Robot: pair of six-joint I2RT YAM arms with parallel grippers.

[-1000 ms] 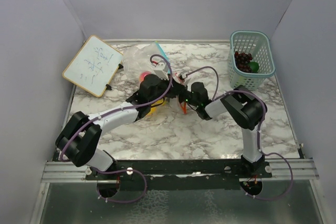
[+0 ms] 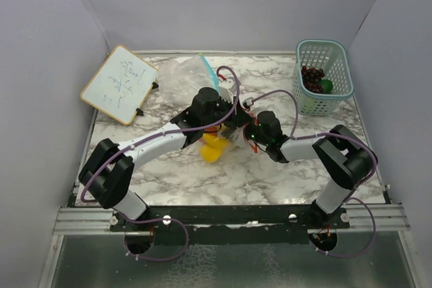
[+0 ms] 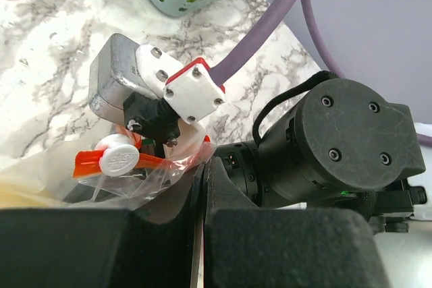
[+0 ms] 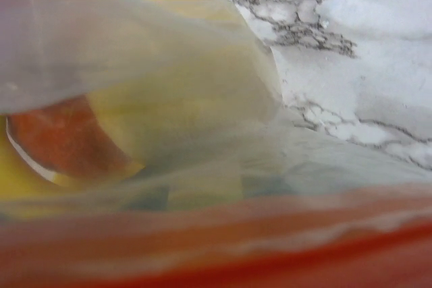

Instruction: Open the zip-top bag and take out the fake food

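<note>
The zip bag (image 4: 175, 72) holds yellow and orange fake food, with the yellow piece (image 2: 210, 150) under my left arm in the top view. Its orange zip strip (image 3: 88, 163) with a white slider (image 3: 117, 159) lies between my grippers. My left gripper is shut, with clear plastic at its tips; whether it grips that is unclear. My right gripper (image 2: 250, 123) is at the orange zip edge, facing the left one; its fingers are hidden.
A green basket (image 2: 304, 99) with grapes and a green item stands at the back right. A whiteboard (image 2: 118, 82) and another clear bag (image 2: 179, 79) lie at the back left. The front table is clear.
Both grippers have moved right across the table, and the orange-edged bag has shifted with them. More of the yellow food shows below my left arm.
</note>
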